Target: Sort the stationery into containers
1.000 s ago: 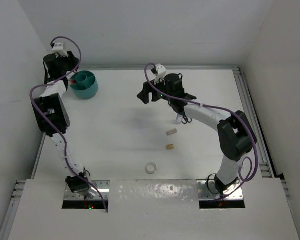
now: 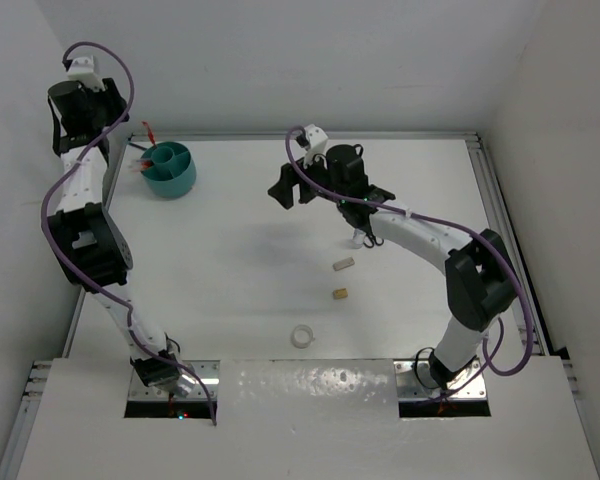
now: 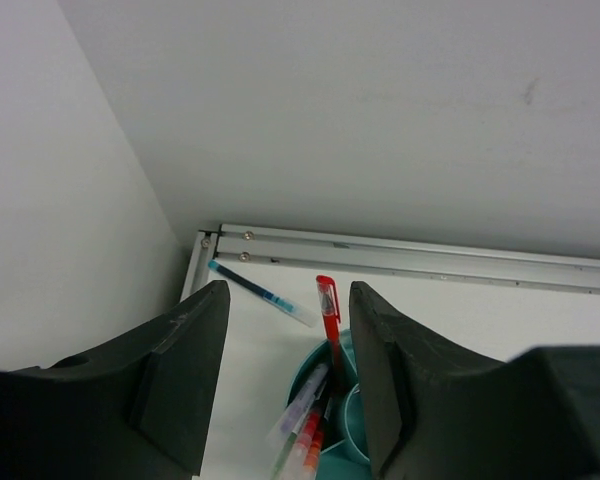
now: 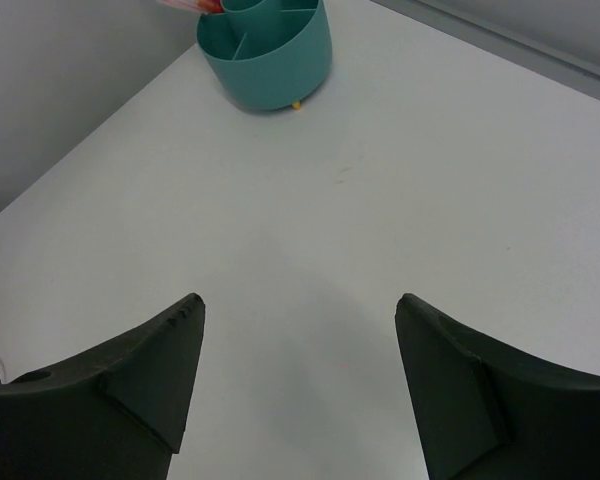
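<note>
A teal divided pen cup (image 2: 177, 182) stands at the table's back left, with a red pen (image 3: 330, 312) upright in it and several more pens (image 3: 305, 425) leaning out. Behind the cup, a pen with a blue end (image 3: 265, 294) lies on the table. Up and to the left of the cup is my left gripper, its fingers apart with nothing held between them. My right gripper hangs open and empty over the back middle of the table. A pale eraser (image 2: 343, 264), a yellow block (image 2: 340, 294) and a tape ring (image 2: 302, 336) lie on the table.
Below the right forearm are a small white item (image 2: 358, 240) and dark scissor handles (image 2: 374, 241), partly covered. A metal rail (image 2: 240, 136) and wall border the back, close to the left gripper. The table's left middle is bare.
My left gripper has moved left and up, away from the cup, uncovering a pen on the table behind it. My right gripper has shifted slightly left.
</note>
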